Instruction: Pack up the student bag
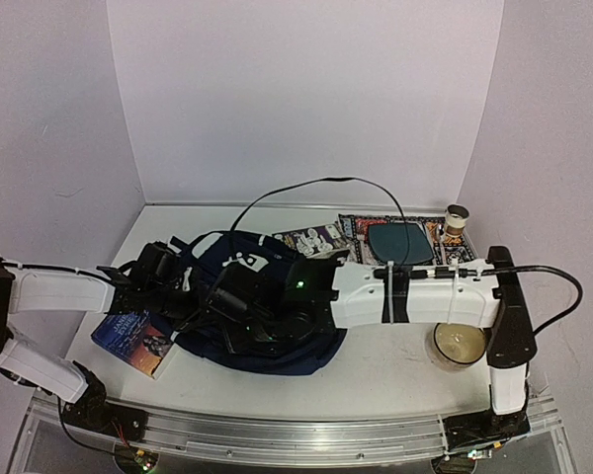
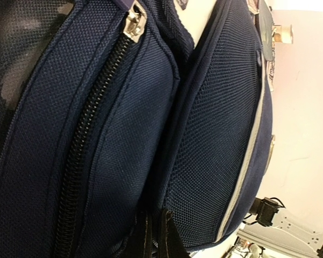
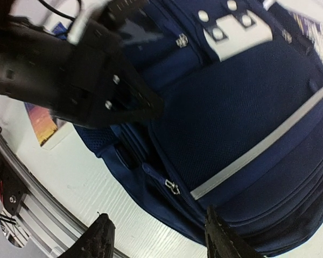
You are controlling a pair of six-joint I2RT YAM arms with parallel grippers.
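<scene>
The dark blue bag (image 1: 277,360) lies on the table, its main part hidden under the right arm in the top view. My left gripper is shut at the bag's edge, where the piped rim of the mesh panel (image 2: 215,118) runs down to its fingertips. A zip with a metal slider (image 2: 133,24) shows on the facing part. In the right wrist view my right gripper is open above the bag's front side, its fingers apart with nothing between them. A zip pull (image 3: 172,186) hangs from the bag beyond those fingers.
A blue book (image 1: 133,341) lies left of the bag, and a patterned book (image 1: 311,240) behind it. On the right are a patterned mat with a dark teal item (image 1: 400,243), a cup (image 1: 456,219) and a bowl (image 1: 461,343). The table's front strip is clear.
</scene>
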